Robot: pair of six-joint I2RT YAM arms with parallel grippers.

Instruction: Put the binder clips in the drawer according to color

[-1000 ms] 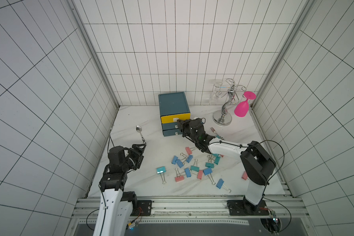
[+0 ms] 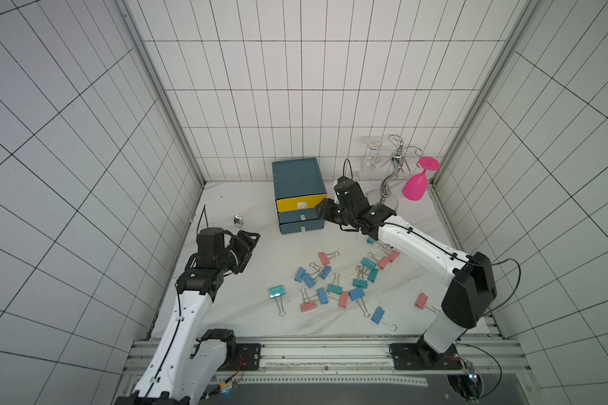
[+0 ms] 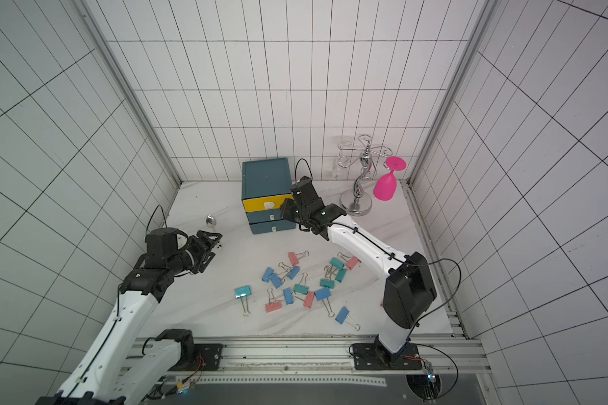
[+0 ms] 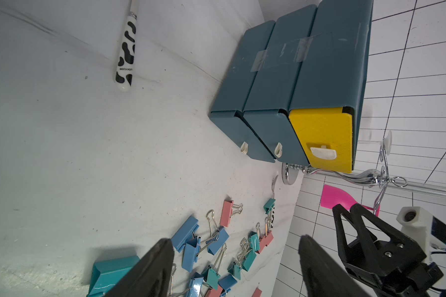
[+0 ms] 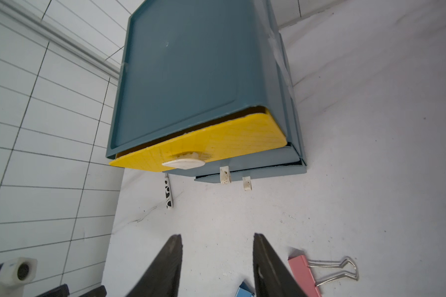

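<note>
A three-drawer cabinet [image 2: 298, 177] stands at the back of the table, all drawers closed. Its top drawer [image 5: 218, 141] is yellow with a white handle; the two below are grey-blue. Pink, blue and teal binder clips lie scattered over the middle and front, among them a pink clip [image 2: 324, 258], a blue clip [image 2: 377, 314] and a teal clip [image 2: 277, 291]. My right gripper hovers before the cabinet's right front, fingers apart, nothing between them. Above the table's left side my left gripper is open and empty.
A chrome cup stand [image 3: 356, 199] with an upside-down pink goblet [image 3: 385, 183] stands at the back right. A spoon [image 2: 238, 220] lies left of the cabinet, partly hidden by the left arm. The table front left of the cabinet is clear.
My right gripper has backed off to the right from the yellow drawer's front and risen.
</note>
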